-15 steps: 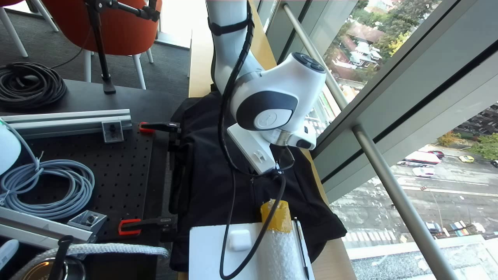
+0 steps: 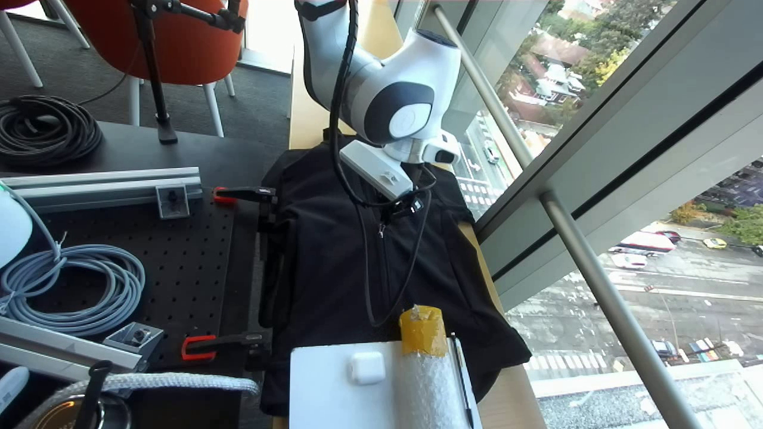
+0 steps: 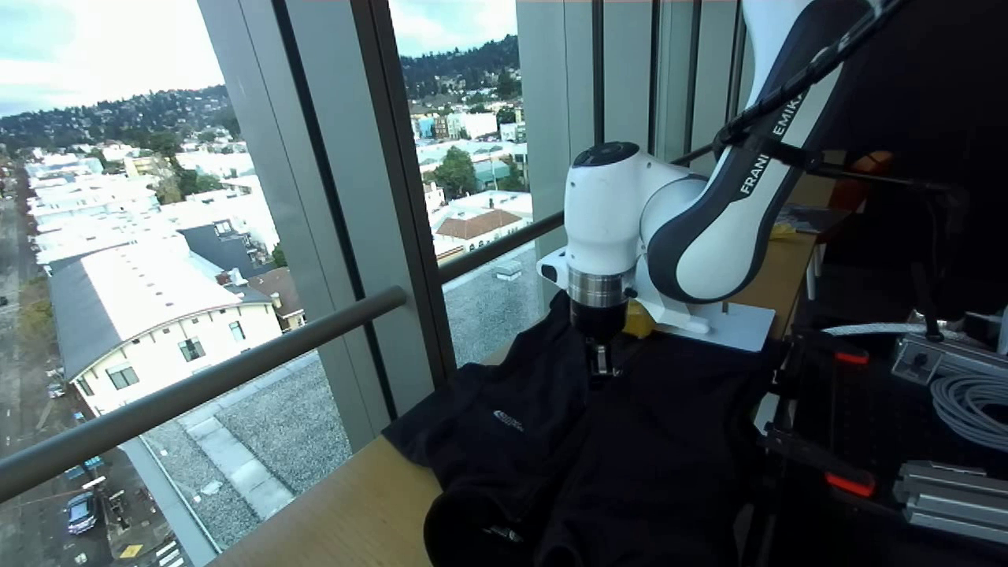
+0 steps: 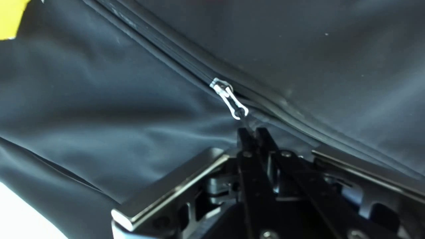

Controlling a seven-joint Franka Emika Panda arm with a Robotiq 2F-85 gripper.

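A black jacket (image 2: 322, 286) lies spread on the wooden ledge, its zipper (image 4: 175, 53) running diagonally through the wrist view. On that zipper sits a silver slider with a looped metal pull (image 4: 231, 101). From the loop a short dark tab (image 4: 244, 121) leads down between the fingertips of my gripper, whose fingers are closed together on it. The metal loop itself is just beyond the tips. In exterior view 2 my gripper (image 3: 602, 370) points straight down at the jacket. Exterior view 1 shows the pull (image 2: 381, 230), while the arm and wrist camera mostly hide the fingers.
Two clamps with red ends (image 2: 225, 195) grip the black table's edge beside the jacket. A white board (image 2: 322, 379) with a yellow-taped roll (image 2: 423, 332) lies over one jacket end. The window railing (image 2: 590, 250) runs close along the other side. My cable (image 2: 365, 264) hangs loosely over the cloth.
The arm has moved along the jacket, away from the white board and slightly left in exterior view 1. Its cable has come off the board, and more of the zipper shows.
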